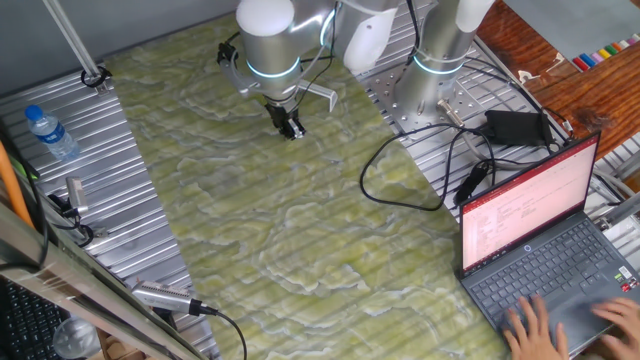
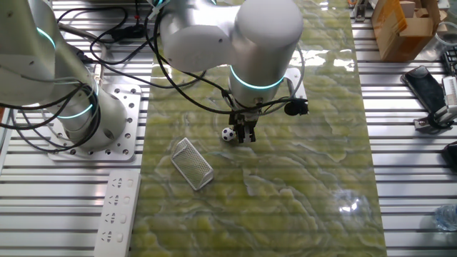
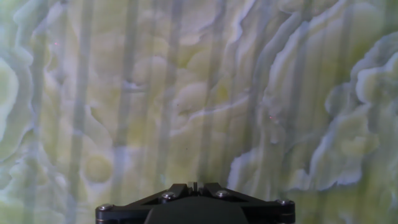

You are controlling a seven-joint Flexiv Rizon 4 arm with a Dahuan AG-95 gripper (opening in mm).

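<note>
My gripper (image 1: 291,132) hangs over the green marbled tabletop, pointing down. In the wrist view the two black fingers of the gripper meet at their tips, shut, with nothing showing between them. A small black-and-white ball (image 2: 228,134) appears close beside the gripper (image 2: 245,134) in exterior view 2, on the side toward the robot's base; whether they touch I cannot tell. Further toward the near left in that view, a white perforated rectangular object (image 2: 192,164), like a grater, rests on the tabletop. The ball does not show in exterior view 1 or the wrist view.
A laptop (image 1: 540,245) with a person's hands on it stands at one table corner, near a looped black cable (image 1: 363,180). A power strip (image 2: 116,214), a water bottle (image 1: 52,133) and a cardboard box (image 2: 405,32) lie off the green surface, which is mostly clear.
</note>
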